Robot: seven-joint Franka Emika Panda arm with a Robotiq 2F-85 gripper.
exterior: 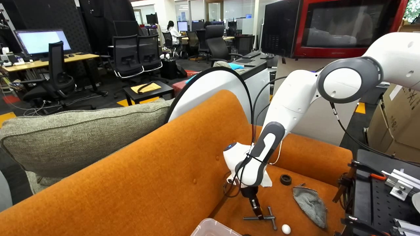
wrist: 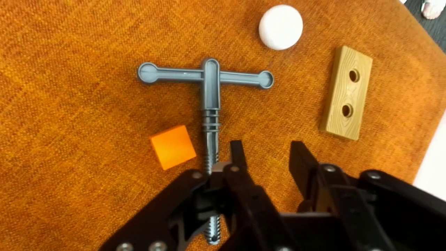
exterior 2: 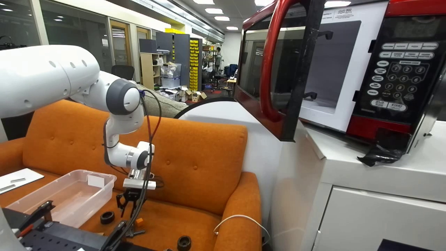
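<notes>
In the wrist view my gripper stands open over the orange sofa seat, nothing between its fingers. A grey T-shaped plastic bolt point(wrist: 212, 90) lies flat, its threaded shaft passing partly behind the left finger. Left of that shaft is an orange block point(wrist: 174, 147). A white ball or egg-like object point(wrist: 281, 27) rests beyond the crossbar, and a wooden-look plate with two holes point(wrist: 350, 92) is off to the right. Exterior view 1 has the gripper pointing down at the T-shaped bolt point(exterior: 271, 217); whether they touch cannot be told.
A clear plastic bin point(exterior 2: 69, 196) sits on the seat. Black rings point(exterior 2: 107, 217) and a grey cloth point(exterior: 310, 204) lie around the work area. The black perforated table point(exterior: 382, 200) borders the seat. A red microwave point(exterior 2: 276, 71) hangs open on a white cabinet.
</notes>
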